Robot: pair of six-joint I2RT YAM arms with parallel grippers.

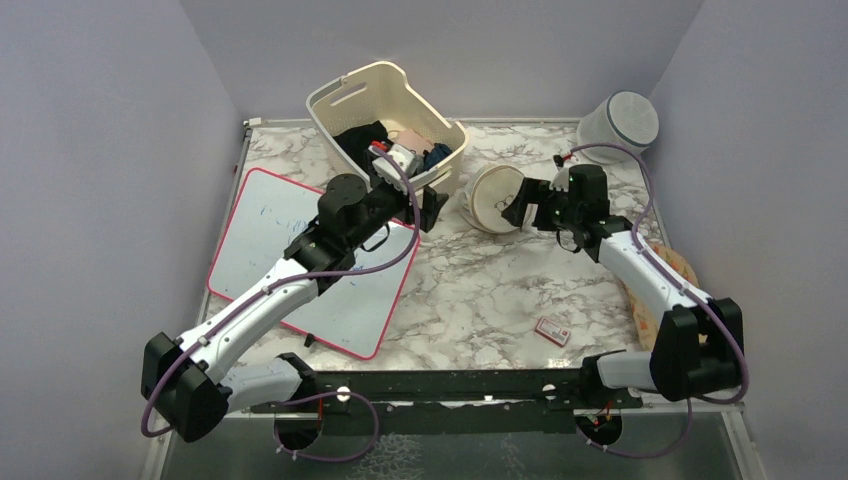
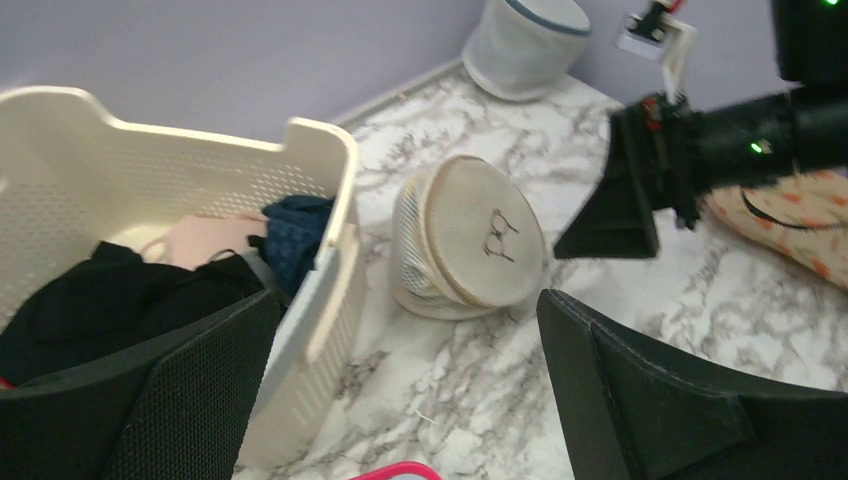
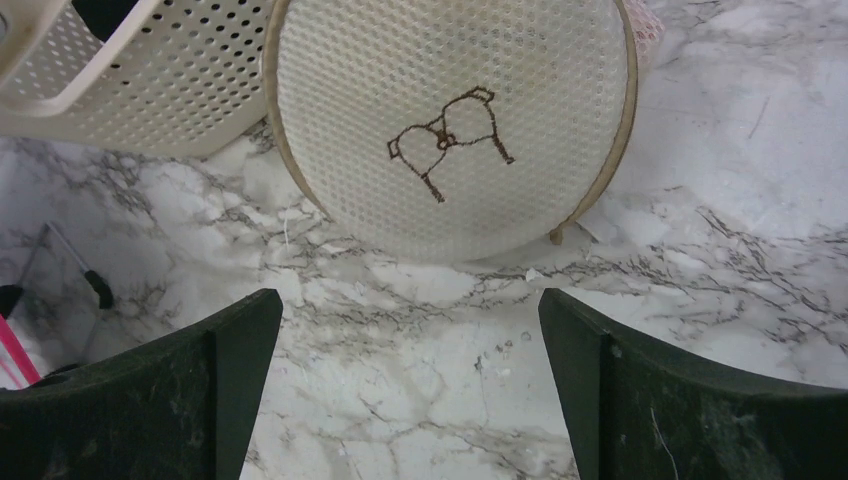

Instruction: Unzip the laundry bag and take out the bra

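A round white mesh laundry bag (image 1: 492,200) with a brown bra drawing on its lid lies tipped on the marble table, right of the basket. In the right wrist view the bag's lid (image 3: 450,130) fills the upper middle, ahead of my open right gripper. That gripper (image 1: 522,208) stands at the bag's right side in the top view; whether it touches cannot be told. My left gripper (image 1: 428,208) hangs by the basket's front right corner, open and empty, with the bag (image 2: 480,235) beyond it in the left wrist view. No bra itself is visible.
A cream basket (image 1: 440,185) holding dark and pink clothes stands at the back. A whiteboard (image 1: 350,310) lies at left, a second white mesh bag (image 1: 605,130) at the back right, a small red-and-white box (image 1: 552,331) in front. The middle front of the table is clear.
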